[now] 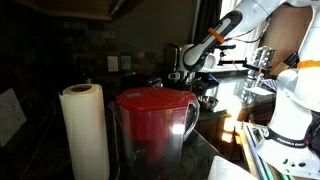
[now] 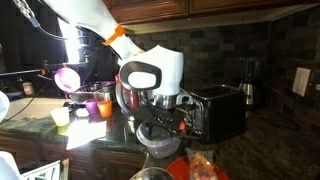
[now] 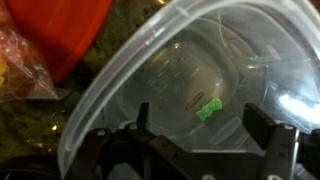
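Seen from the wrist, my gripper is open over a clear plastic container, its two dark fingers spread apart with nothing between them. Inside the clear container [image 3: 150, 75] lies a small green object [image 3: 209, 109], between and a little beyond the fingers. In exterior view 2 the container [image 2: 160, 142] sits on the counter under my arm's white wrist [image 2: 160, 75]. How far the fingertips are above the container's floor, I cannot tell. In exterior view 1 the gripper is mostly lost among dark things behind the red-lidded pitcher.
A red plate [image 2: 182, 169] with a plastic bag [image 2: 203, 163] lies beside the container. A black toaster [image 2: 218, 110] stands close by. Orange and purple cups [image 2: 105, 108] are on the far counter. A large red-lidded pitcher [image 1: 155, 130] and a paper towel roll [image 1: 86, 130] fill the foreground.
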